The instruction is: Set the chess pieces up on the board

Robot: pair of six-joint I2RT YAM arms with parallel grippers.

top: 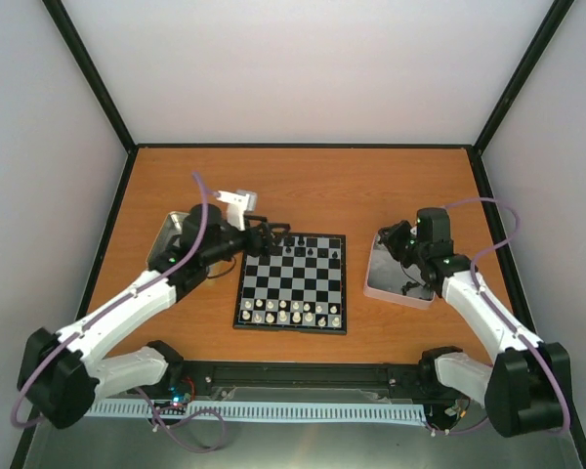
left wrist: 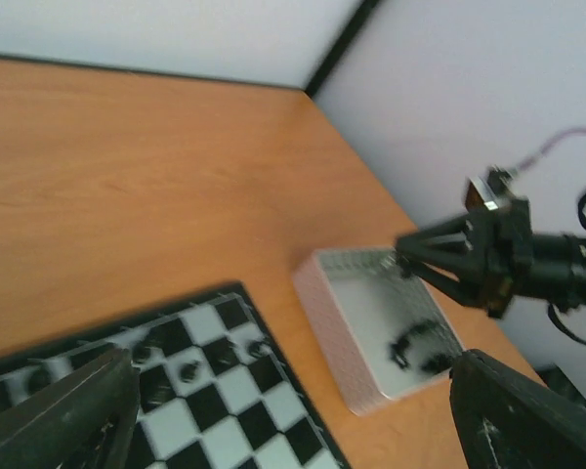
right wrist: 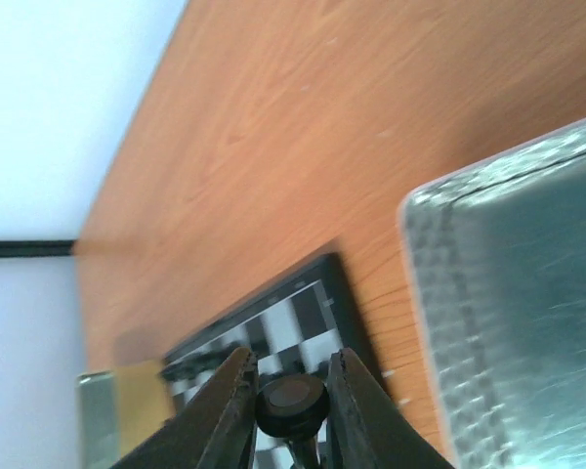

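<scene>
The chessboard (top: 291, 293) carries white pieces along its near rows and some black pieces at the back. My left gripper is open above the board's back part, nothing between its fingers. In the right wrist view my right gripper has its fingers around a black chess piece (right wrist: 291, 401), held upright near the pink-walled bin (top: 396, 299). Loose black pieces (left wrist: 410, 342) lie in that bin.
A second container (top: 168, 234) stands at the left, partly hidden by the left arm. The wooden table (top: 303, 186) is clear behind the board.
</scene>
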